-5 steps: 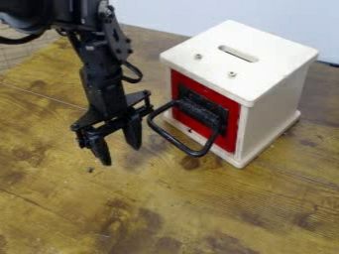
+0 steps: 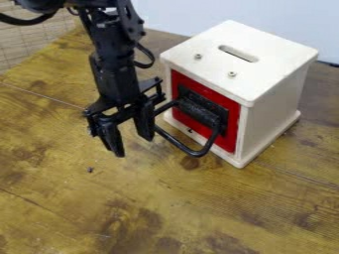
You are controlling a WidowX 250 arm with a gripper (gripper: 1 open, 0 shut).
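My black gripper [image 2: 130, 137] hangs low over the wooden table, left of a white box [image 2: 239, 55] with a red front panel [image 2: 228, 136]. Its fingers are spread open, with nothing visible between them. The box front carries a black fixture [image 2: 200, 109] with a bent tubular handle [image 2: 193, 149] sticking out toward the gripper, whose right side is close to that handle; whether they touch I cannot tell.
The bare wooden table [image 2: 159, 213] is clear in front and to the left. A pale wall stands behind the box.
The gripper has moved rightward toward the handle and risen a little over the last second. The box looks unmoved.
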